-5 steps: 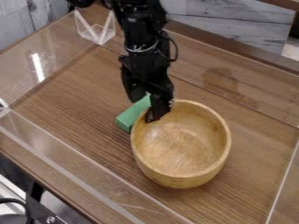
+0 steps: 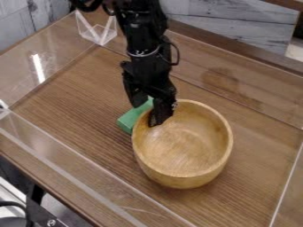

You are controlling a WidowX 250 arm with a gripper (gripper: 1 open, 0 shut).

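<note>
My black gripper (image 2: 151, 105) is low over the table at the upper left rim of a large oval wooden bowl (image 2: 183, 146). It looks open, though its dark fingers blend together. A green object (image 2: 133, 120) lies just left of the bowl, under the gripper and partly hidden by it. The bowl is empty.
The wooden table (image 2: 71, 106) has free room left and right of the bowl. A clear plastic container (image 2: 95, 27) stands at the back left. A pale marbled backdrop runs along the far edge.
</note>
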